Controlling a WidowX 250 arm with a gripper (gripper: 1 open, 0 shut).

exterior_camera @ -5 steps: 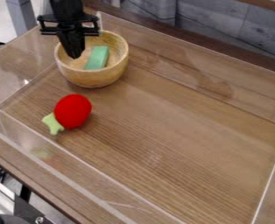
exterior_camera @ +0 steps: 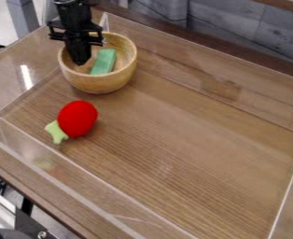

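Note:
The black gripper (exterior_camera: 76, 47) reaches in from the top left, its tip over the left part of a wooden bowl (exterior_camera: 102, 77) and looking shut, with nothing visible between its fingers. A green object (exterior_camera: 103, 63) lies inside the bowl, right of the gripper. A red ball-like object (exterior_camera: 78, 118) with a pale green piece (exterior_camera: 56, 133) beside it lies on the wooden table below the bowl.
The table's bare middle and right (exterior_camera: 199, 140) are clear. A dark edge runs along the top right, and the table's left edge is at the lower left.
The gripper has shifted slightly down over the bowl. The bowl and the other objects look much the same.

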